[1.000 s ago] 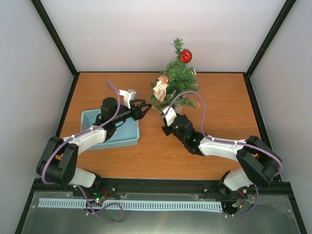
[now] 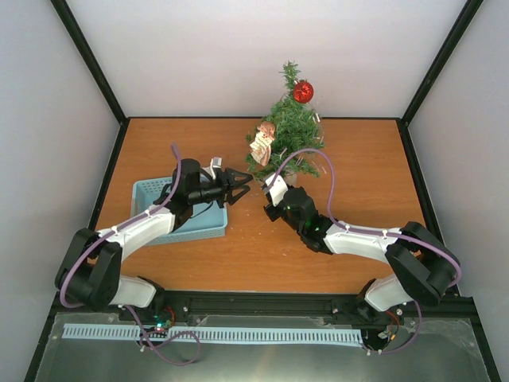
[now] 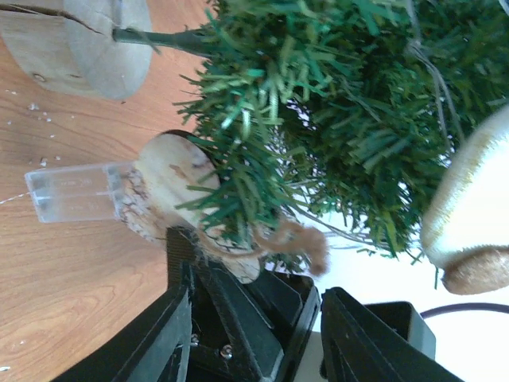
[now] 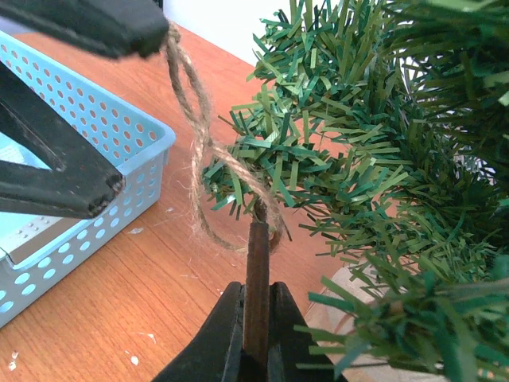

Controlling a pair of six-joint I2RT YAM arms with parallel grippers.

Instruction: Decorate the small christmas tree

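Note:
The small green tree [image 2: 296,131] stands at the back of the table, carrying a red ball [image 2: 303,91] near its top and a pale ornament [image 2: 262,145] on its left side. Low at the tree's front, my right gripper [image 2: 273,203] is shut on a round wooden slice [image 4: 257,294], seen edge-on in the right wrist view. A twine loop [image 4: 199,111] rises from the slice beside a branch tip, up to a left fingertip [image 4: 147,32]; whether they touch I cannot tell. My left gripper [image 2: 245,185] has its fingers apart, left of the branches. Branches partly cover the slice [image 3: 171,171] in the left wrist view.
A light blue basket [image 2: 213,231] stands at the left, under my left arm. Beside the tree's wooden base [image 3: 111,48] lies a clear plastic case [image 3: 75,193]. Open table lies at the front and far right.
Over the last second the left gripper has turned, shifting slightly right toward the tree. The right arm and the tree look unmoved.

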